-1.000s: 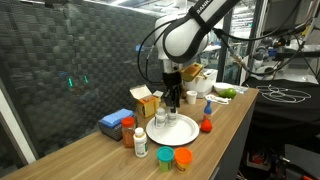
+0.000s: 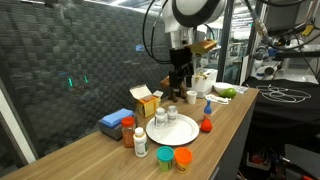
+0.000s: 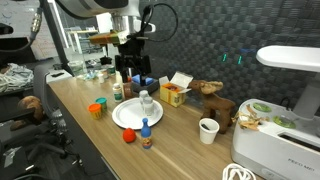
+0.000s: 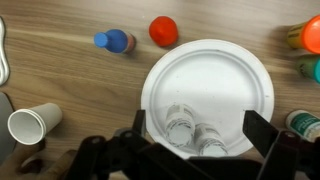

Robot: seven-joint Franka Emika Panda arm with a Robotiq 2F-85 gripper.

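Two small bottles with whitish tops stand on the round white plate (image 4: 225,80). One bottle (image 4: 180,125) is close to the plate's edge; the other bottle (image 4: 208,140) is right beside it in the wrist view. Above the plate hangs my gripper, its black fingers (image 4: 137,131) spread wide. Nothing is held between them. Exterior view 1 shows the gripper (image 2: 181,84) higher than the bottles, with clear air below it.
Around the plate are a red ball-like item (image 4: 163,31), a blue bottle (image 4: 115,41), a white cup (image 4: 34,122) and orange and green containers (image 2: 183,157). An open yellow box (image 3: 176,90) and a brown animal figure (image 3: 214,108) stand behind.
My arm has risen away from the plate, and the gripper is now higher above the two bottles. Both bottles stay on the plate; the other objects look unmoved.
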